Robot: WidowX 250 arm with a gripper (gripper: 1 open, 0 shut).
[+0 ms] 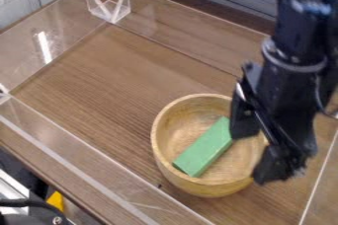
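A tan round bowl [177, 118] rests on the wooden table at the lower middle, with a green rectangular block [204, 148] lying inside it. The large dark gripper [262, 146] hangs over the right side of the bowl, just right of the block, covering the bowl's right part. It stands open, with its lower end partly over the bowl's rim.
The wooden table [99, 76] is clear to the left and behind. A small clear wire or plastic holder [109, 4] stands at the back left. A dark cable and a yellow piece sit at the lower left edge.
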